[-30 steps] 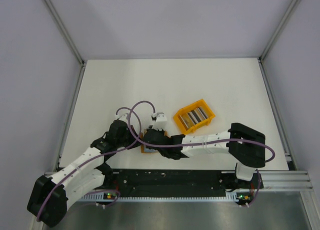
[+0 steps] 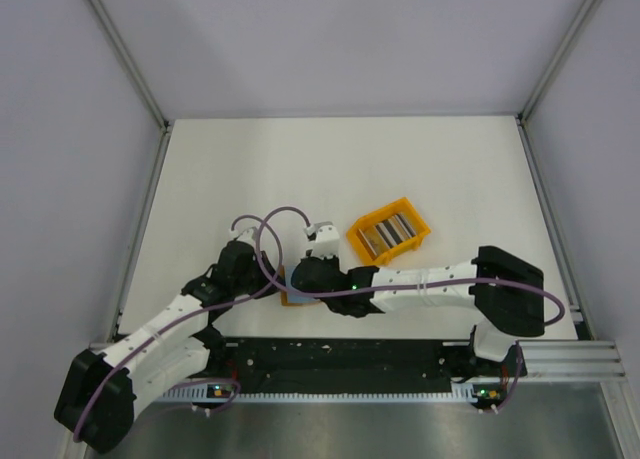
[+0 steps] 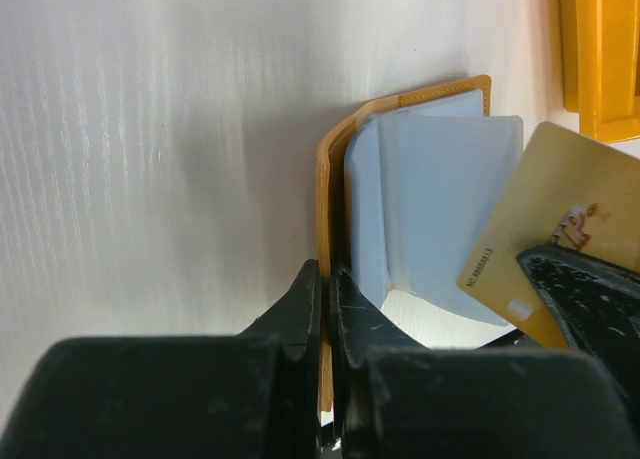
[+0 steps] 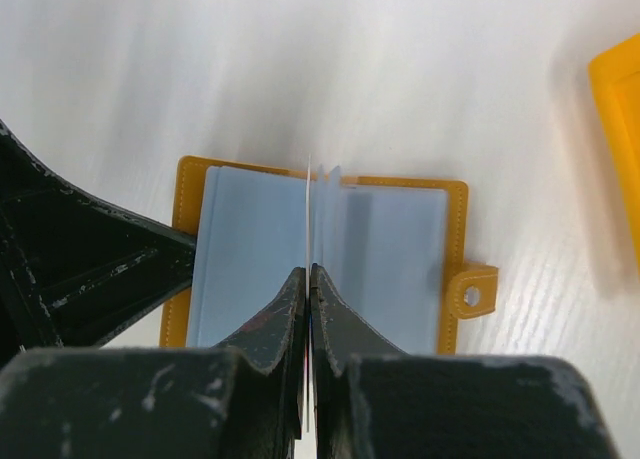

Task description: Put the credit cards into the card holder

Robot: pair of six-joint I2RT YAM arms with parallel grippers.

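Note:
The brown card holder (image 4: 457,229) lies spread on the table, its pale bluish clear sleeves (image 4: 395,264) showing in both wrist views. My left gripper is shut on its brown edge (image 3: 326,189), at the side facing the left arm. Above the sleeves my right gripper is shut on a gold credit card, which appears edge-on as a thin upright line in the right wrist view. From the left wrist, the card stands tilted in front of a loose sleeve; whether its lower edge touches one is unclear. Arms partly cover the holder from above.
A yellow box (image 2: 376,216) with several cards upright in it stands to the right of and beyond the holder. Its wall also shows in the right wrist view. The table's far half (image 2: 300,159) is clear.
My right arm has shifted slightly to the right, uncovering more of the holder's pale sleeve from above. The left arm and the yellow box have stayed put.

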